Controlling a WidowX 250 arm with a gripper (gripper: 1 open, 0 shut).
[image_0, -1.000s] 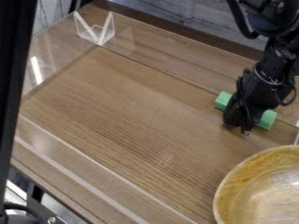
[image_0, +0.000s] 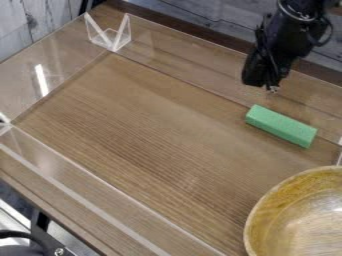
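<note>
A green rectangular block (image_0: 281, 124) lies on the wooden table at the right, fully uncovered. My black gripper (image_0: 254, 78) is raised at the upper right, above and behind the block, shut, with nothing visible between its fingers.
A large yellow bowl (image_0: 301, 215) fills the lower right corner. A clear, angular plastic object (image_0: 110, 32) stands at the back left. The middle and left of the wooden table (image_0: 134, 130) are bare, with the table's edge at the left.
My gripper has moved up and back, away from the green block, which it covered before. The block appears to lie where it was.
</note>
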